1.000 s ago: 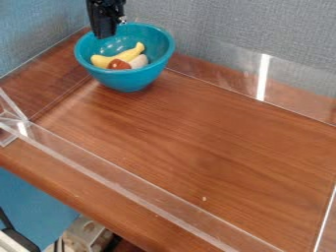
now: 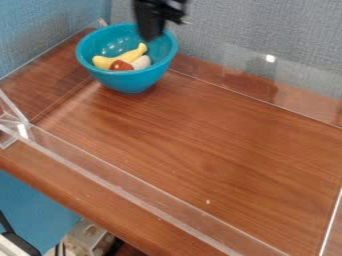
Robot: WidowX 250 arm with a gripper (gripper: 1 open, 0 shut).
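Observation:
A blue plastic bowl (image 2: pixel 126 80) sits at the back left of the wooden table, holding a yellow banana-like item (image 2: pixel 103 61), a reddish round item (image 2: pixel 122 66) and a pale item (image 2: pixel 140 63). My gripper (image 2: pixel 158 22) is a dark, motion-blurred shape at the top of the view, above the back rim of the bowl and slightly right of its middle. The blur hides whether its fingers are open or shut; I see no object clearly held.
The wooden table top (image 2: pixel 214 150) is clear across its middle and right. Grey textured walls stand at the back and left, and low transparent panels run along the table's edges.
My gripper has moved quickly to the right from the bowl's upper left. The bowl and its contents stay where they were.

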